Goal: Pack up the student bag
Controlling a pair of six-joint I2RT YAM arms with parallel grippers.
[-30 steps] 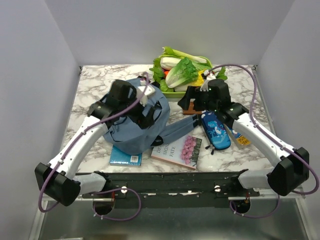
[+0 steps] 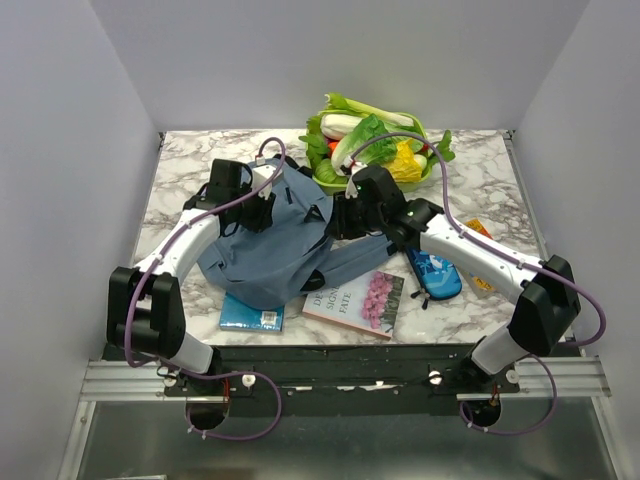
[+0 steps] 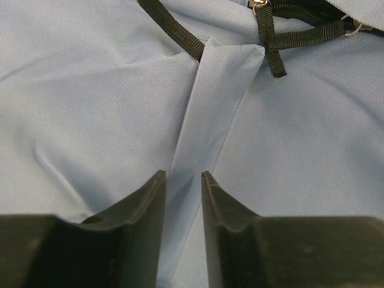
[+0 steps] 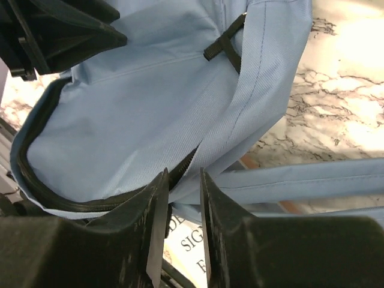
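The blue-grey student bag (image 2: 255, 268) lies slumped on the left half of the marble table, its dark-zipped mouth (image 4: 99, 204) gaping in the right wrist view. Over the bag's upper part hangs my left gripper; its fingers are a little apart, with a raised fold of cloth (image 3: 207, 114) in line with the gap. My right gripper is at the bag's right edge, fingers slightly parted around or just above the zipped rim; contact cannot be told. A large flower-covered book (image 2: 350, 305), a blue book (image 2: 248, 316) and a blue pencil case (image 2: 435, 275) lie nearby.
A green basket (image 2: 340, 188) heaped with vegetables stands behind the right gripper. A yellow-orange book or packet (image 2: 481, 232) lies at the right, partly under the right arm. The bag's strap (image 2: 350, 262) stretches toward the pencil case. Bare marble shows at far right and far left.
Both grippers have drawn in to the bag: the right has moved left from beside the basket, the left down and leftward. Their fingers have narrowed from wide apart. Books and pencil case have stayed put.
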